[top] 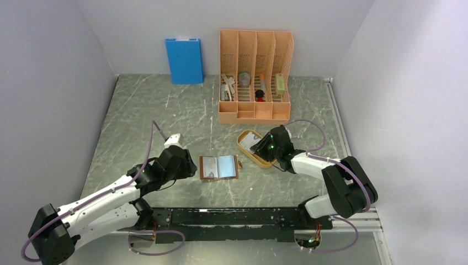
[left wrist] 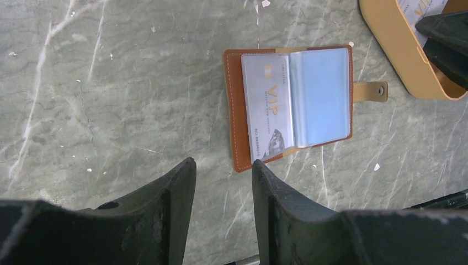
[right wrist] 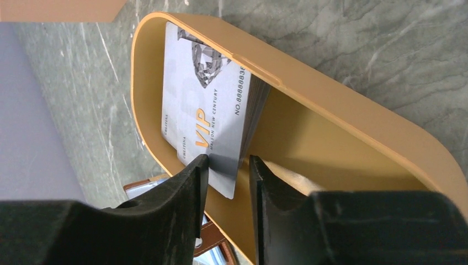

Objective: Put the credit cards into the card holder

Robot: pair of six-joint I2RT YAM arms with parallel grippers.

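Observation:
A stack of white VIP cards (right wrist: 207, 110) leans inside the tan oval tray (right wrist: 353, 118). Over the tray my right gripper stands part open. One finger overlaps the top card's face, the other is past the stack's edge, and the lower corner shows between them; I cannot tell whether they touch. The brown card holder (left wrist: 235, 110) lies open on the table, a VIP card (left wrist: 269, 102) in its left sleeve and a clear bluish sleeve (left wrist: 320, 94) on the right. Left of the holder, my left gripper is part open and empty.
Behind the tray stands an orange organizer (top: 254, 115) holding small items. A blue board (top: 185, 62) leans on the back wall. The table (top: 138, 110) is clear at the back left and between holder and organizer.

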